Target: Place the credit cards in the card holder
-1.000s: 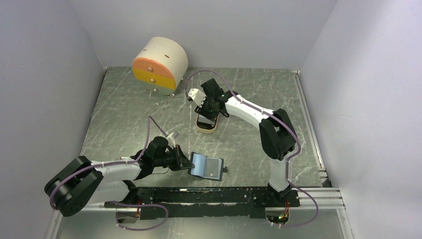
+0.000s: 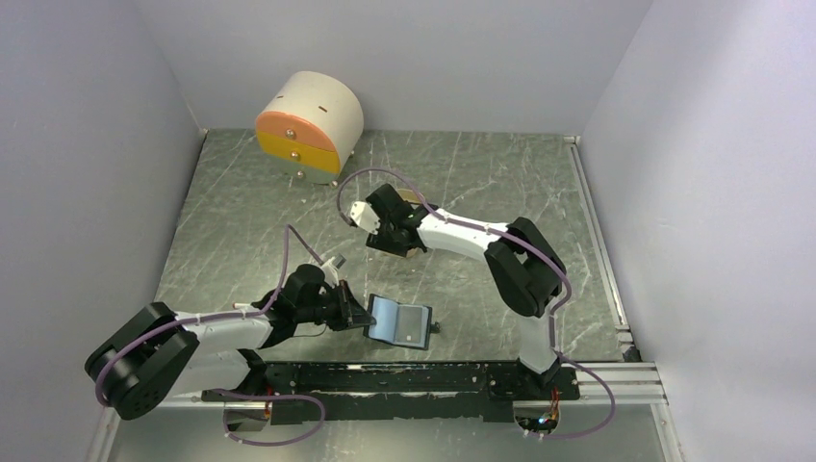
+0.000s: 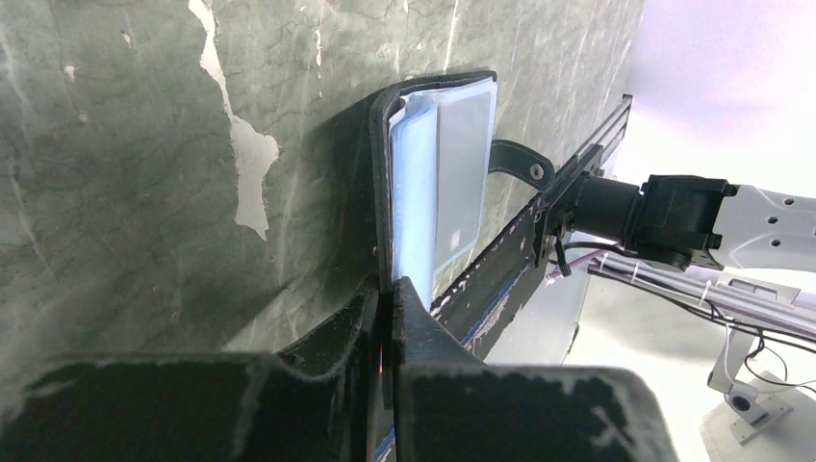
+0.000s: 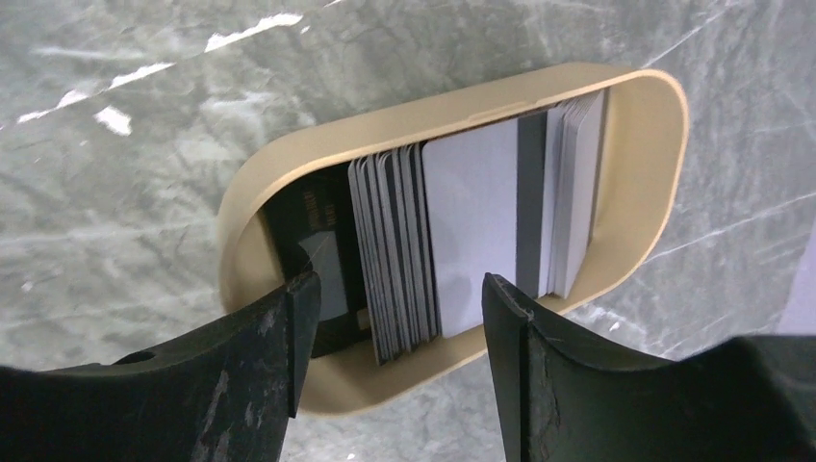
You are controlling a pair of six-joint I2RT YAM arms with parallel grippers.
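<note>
A black card holder with clear bluish sleeves [image 3: 467, 164] lies spread open near the table's front edge; its sleeves also show in the top view [image 2: 412, 325]. My left gripper is shut on the holder's left edge. Over the tan oval box [image 4: 664, 106], my right gripper stands open, with nothing held between its fingers. Inside that box several cards stand or lean: a dark card [image 4: 322, 231] at the left, a stack seen edge-on [image 4: 395, 241], a pale card [image 4: 471, 202] and more pale cards [image 4: 577, 192] at the right. From above, the right arm hides much of the box.
A rounded cabinet with orange and yellow drawers [image 2: 300, 152] stands at the back left. The holder's strap [image 3: 522, 164] sticks out to its right. Free table lies at the right [image 2: 539, 183] and at the left [image 2: 221, 231].
My right gripper has moved left and toward the front over the box, whose front end is now more covered from above. The left arm and the card holder have stayed put.
</note>
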